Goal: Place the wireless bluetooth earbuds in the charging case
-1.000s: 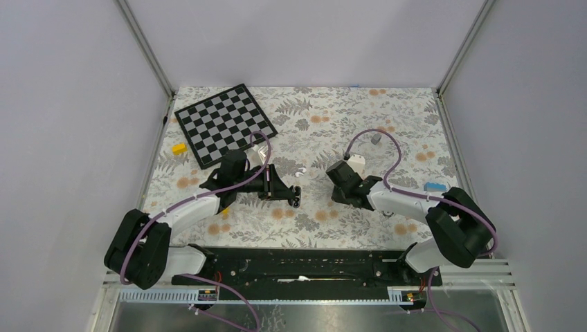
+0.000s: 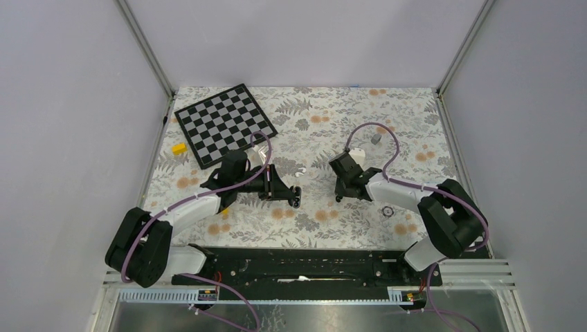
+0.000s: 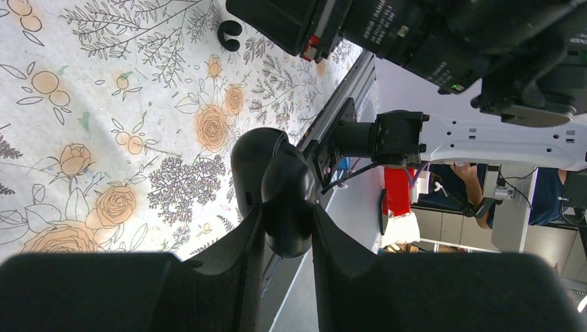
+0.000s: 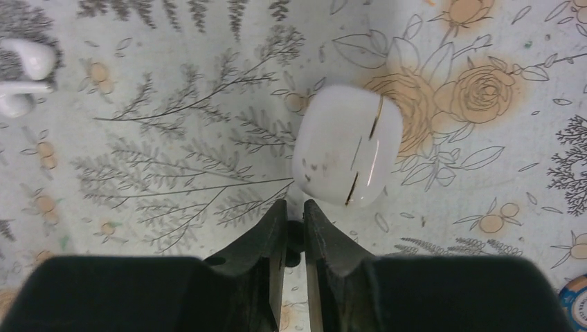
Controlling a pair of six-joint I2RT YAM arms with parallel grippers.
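My left gripper [image 2: 282, 194] is shut on a small black charging case [image 3: 288, 190], which stands open with two rounded halves. Whether anything sits inside the case cannot be told. To its right, my right gripper points down over the table and is shut on a black earbud [image 4: 295, 238], partly hidden by the fingers. In the left wrist view a dark curved piece [image 3: 229, 36] shows close to the right gripper's end. From that view I cannot tell if it is the held earbud or lies on the table.
Beyond the right gripper stands a closed white case [image 4: 346, 145]. Two white earbuds [image 2: 300, 171] lie between the arms. A checkerboard [image 2: 226, 124], a yellow block [image 2: 179, 149] and a black ring [image 2: 387, 211] surround the working area. The back middle is clear.
The right arm has swung slightly, uncovering the ring on the table and hiding the blue item at the right. A dark tip now shows below its gripper. The left arm and case barely differ.
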